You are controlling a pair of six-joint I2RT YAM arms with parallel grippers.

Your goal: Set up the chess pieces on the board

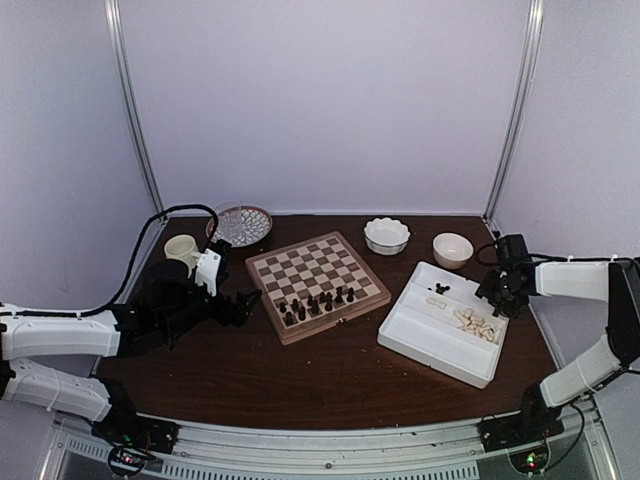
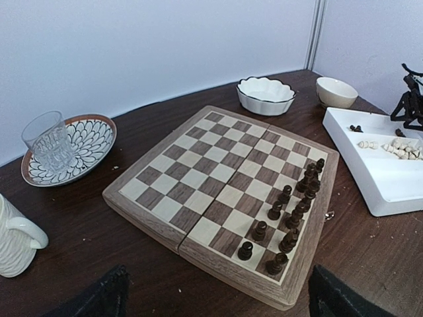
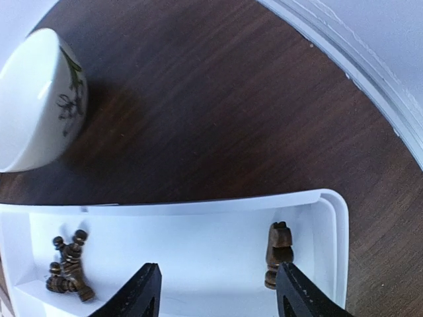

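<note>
The wooden chessboard (image 1: 305, 270) carries dark pieces (image 2: 287, 241) along its right side in the left wrist view, with the other squares bare. A white divided tray (image 1: 420, 340) holds pale pieces (image 1: 475, 325) and a few dark ones, including a cluster (image 3: 69, 264) and a single piece (image 3: 279, 251). My right gripper is open over the tray's far compartment, the single dark piece by its right finger. My left gripper is open and empty, left of the board.
A mug (image 1: 180, 250), a patterned plate (image 1: 250, 225) with a glass, a fluted bowl (image 1: 386, 236) and a white bowl (image 1: 452, 250) stand around the board. The table's front is clear.
</note>
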